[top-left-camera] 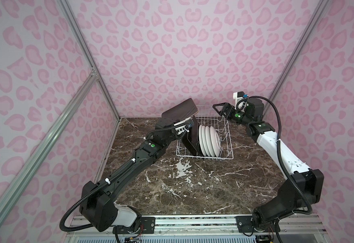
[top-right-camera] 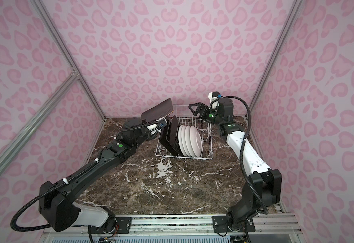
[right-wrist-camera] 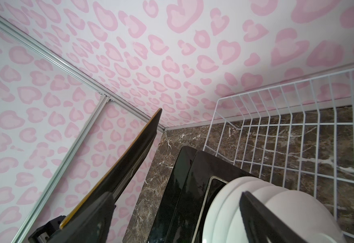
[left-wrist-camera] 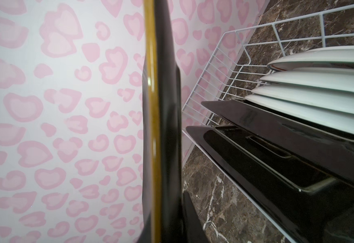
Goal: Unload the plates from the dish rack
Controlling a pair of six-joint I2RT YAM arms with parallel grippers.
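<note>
My left gripper [top-left-camera: 183,125] is shut on a dark rectangular plate [top-left-camera: 179,108], which it holds raised above the left side of the white wire dish rack [top-left-camera: 227,158]; in the left wrist view that plate [left-wrist-camera: 156,121] fills the middle edge-on. Below it, more dark rectangular plates [left-wrist-camera: 266,170] lean in the rack, beside several white round plates [top-left-camera: 207,141] standing upright. My right gripper [top-left-camera: 221,109] stands open above the rack's back right, with nothing between its fingers. In the right wrist view, its blurred right finger is over the white plates, and the left one is over the raised dark plate.
The marble counter [top-left-camera: 136,129] is bare left of the rack and in front of it [top-right-camera: 172,186]. Patterned walls and metal frame posts enclose the sides and back.
</note>
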